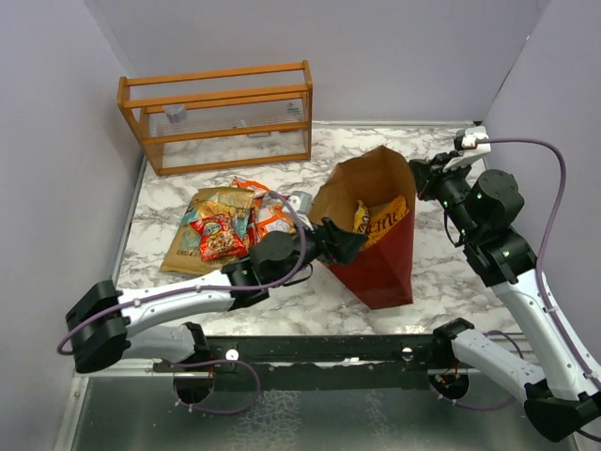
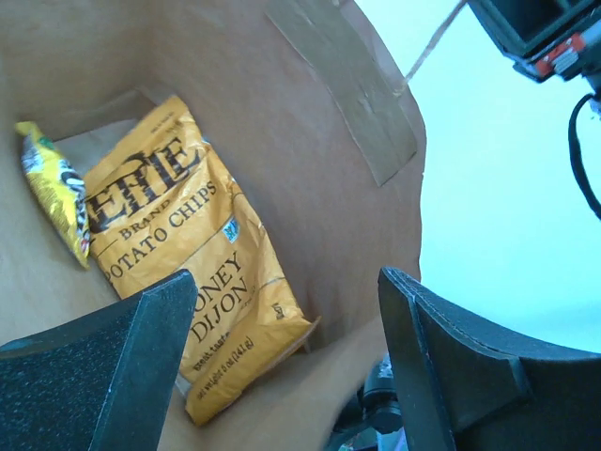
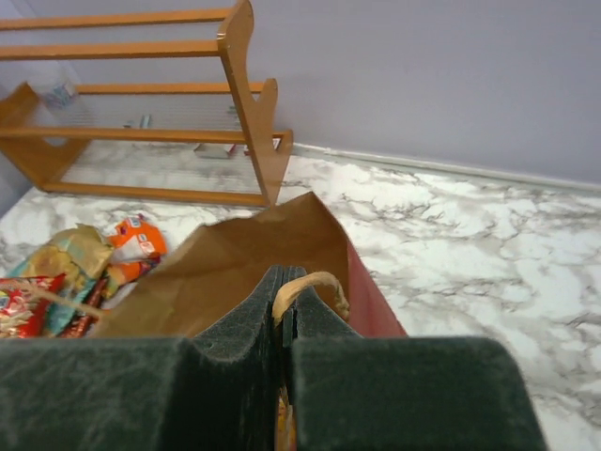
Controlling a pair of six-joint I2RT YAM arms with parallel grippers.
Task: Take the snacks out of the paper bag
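The paper bag (image 1: 380, 282) stands open at centre right, with an orange potato chips bag (image 2: 216, 282) and a small yellow packet (image 2: 56, 188) inside. My left gripper is open over the bag's mouth, nothing between its fingers. My right gripper (image 1: 423, 178) is shut high at the bag's right rim, a thin tan strip, likely the bag's handle, at its fingers (image 3: 235, 376). Several snack packs (image 1: 218, 235) lie in a pile left of the bag.
A wooden rack (image 1: 216, 164) stands at the back left. The marble table (image 1: 150, 301) has free room behind and right of the bag. Walls close in on both sides.
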